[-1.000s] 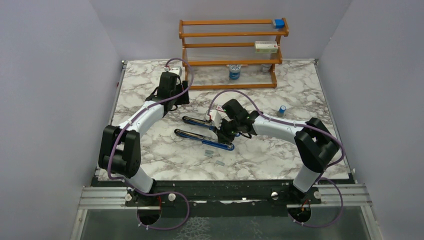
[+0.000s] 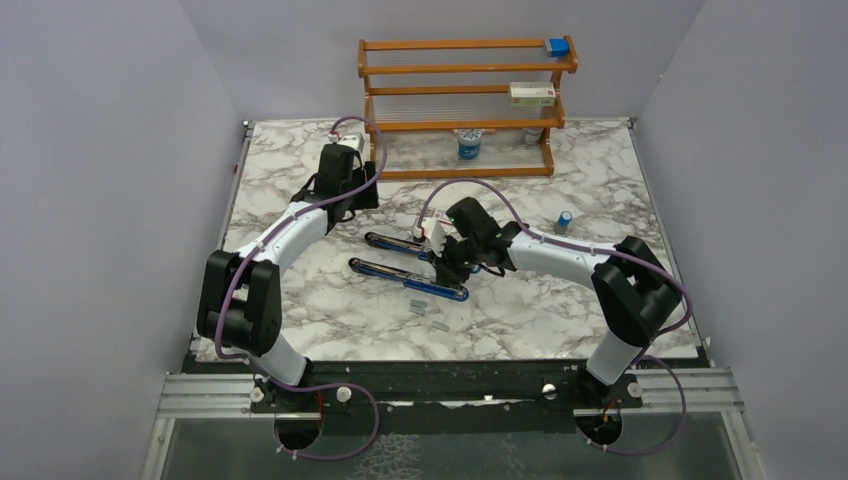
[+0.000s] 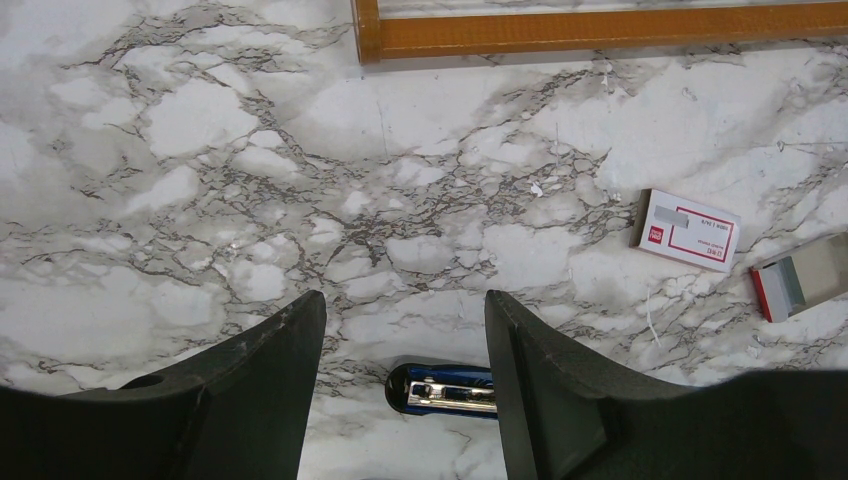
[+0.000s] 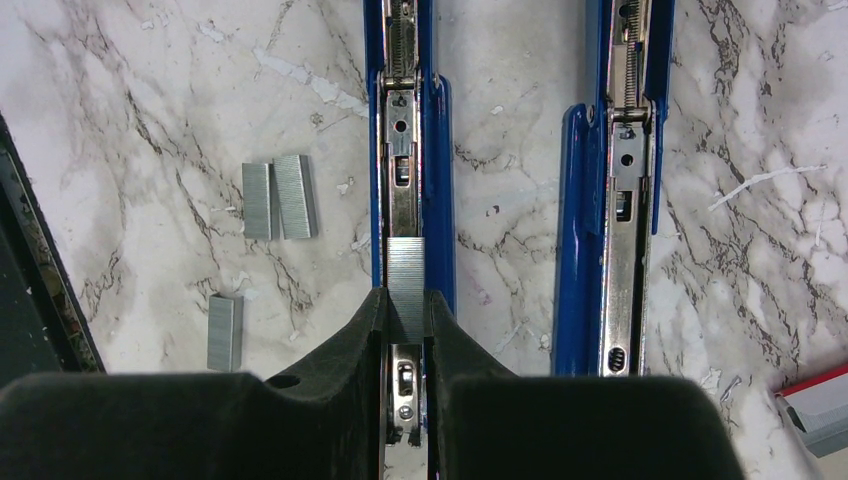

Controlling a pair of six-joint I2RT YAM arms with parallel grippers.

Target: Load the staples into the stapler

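Two blue staplers lie opened flat on the marble table: the near stapler and the far stapler. In the right wrist view my right gripper is shut on a grey staple strip, held lengthwise over the metal channel of the near stapler. Whether the strip is fully seated in the channel I cannot tell. The far stapler lies parallel to it. My left gripper is open with nothing between its fingers, above the table; one stapler's end shows below it.
Several loose staple strips lie beside the near stapler. A white staple box and an open box part lie beyond the staplers. A wooden rack stands at the back, and a small blue item at right.
Almost nothing differs: the right gripper has shifted very slightly over the near stapler. The left arm and both staplers look unmoved.
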